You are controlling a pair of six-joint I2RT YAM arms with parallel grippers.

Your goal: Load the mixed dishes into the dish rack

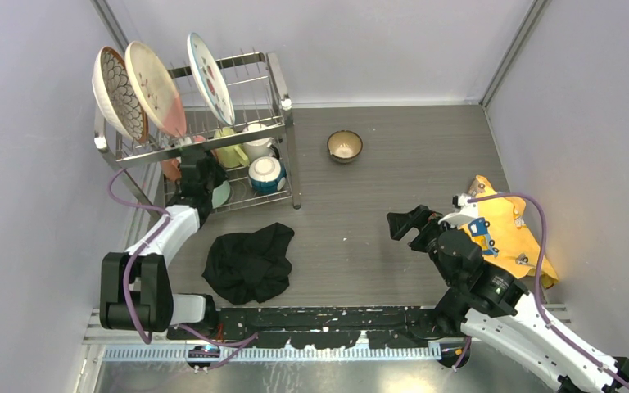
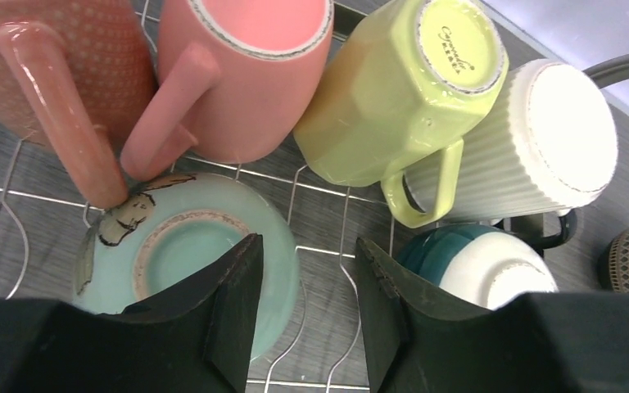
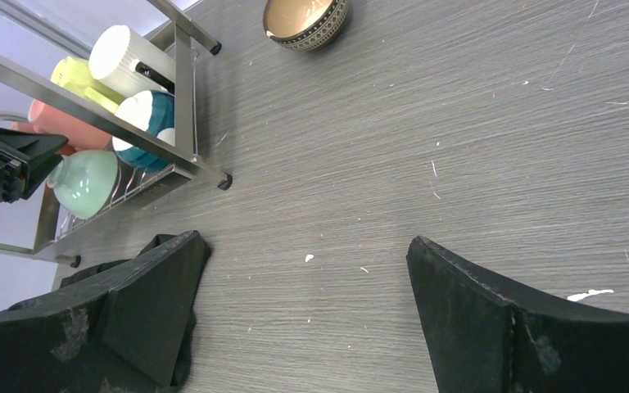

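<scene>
The dish rack [image 1: 277, 82] holds three upright plates and dishes on top, and mugs with bowls below. In the left wrist view a pink mug [image 2: 254, 90], green mug [image 2: 385, 98], mint bowl [image 2: 110, 274] and teal bowl [image 2: 500, 278] show. My left gripper stands part open over the lower tier, between mint and teal bowls, nothing visible between its fingertips. A brown bowl [image 1: 344, 146] sits on the counter right of the rack. My right gripper hangs open and empty above the counter.
A black cloth [image 1: 246, 262] lies in front of the rack. A yellow cloth with printed figures [image 1: 524, 246] is at the right, beside my right arm. The middle of the counter is clear; walls border the back and sides.
</scene>
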